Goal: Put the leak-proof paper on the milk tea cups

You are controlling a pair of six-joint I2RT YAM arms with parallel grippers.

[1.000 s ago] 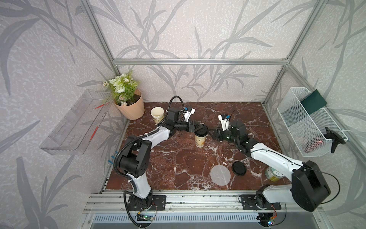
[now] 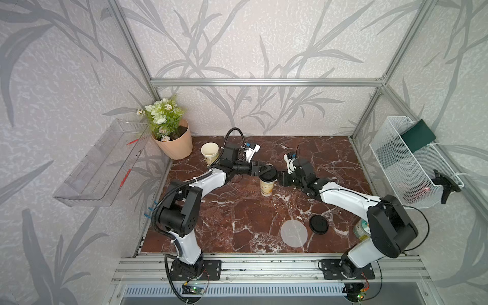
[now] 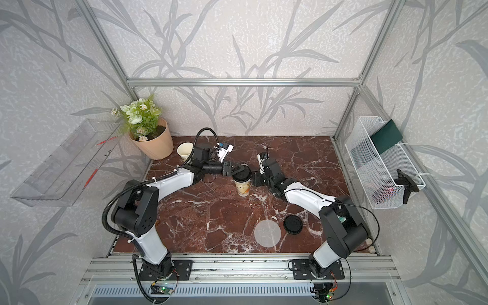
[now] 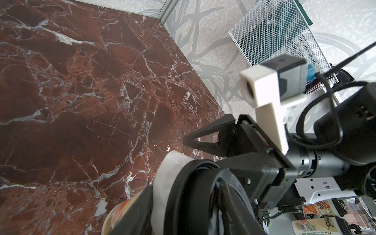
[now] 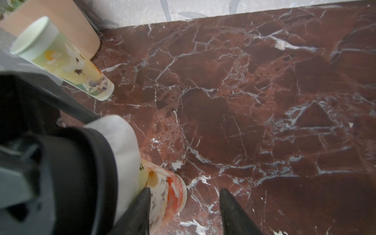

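Observation:
A milk tea cup (image 2: 265, 188) stands mid-table with a black lid (image 2: 268, 172) and white paper (image 4: 172, 164) under the lid's rim. My left gripper (image 2: 264, 169) is shut on the lid at the cup's top. My right gripper (image 3: 256, 178) is just right of the cup; its fingertips are dark and blurred in the right wrist view, and their grip is unclear. A second cup (image 5: 62, 58) stands at back left, open-topped. A loose round translucent paper (image 2: 293, 233) lies at front, beside a spare black lid (image 2: 318, 224).
A flowerpot (image 2: 175, 147) fills the back left corner. A clear bin (image 2: 91, 188) hangs on the left wall, a white mesh basket (image 2: 406, 178) on the right. A tin (image 2: 361, 228) sits at front right. The back middle table is clear.
My right arm has moved leftward toward the cup. The left arm and the lidded cup have stayed in place.

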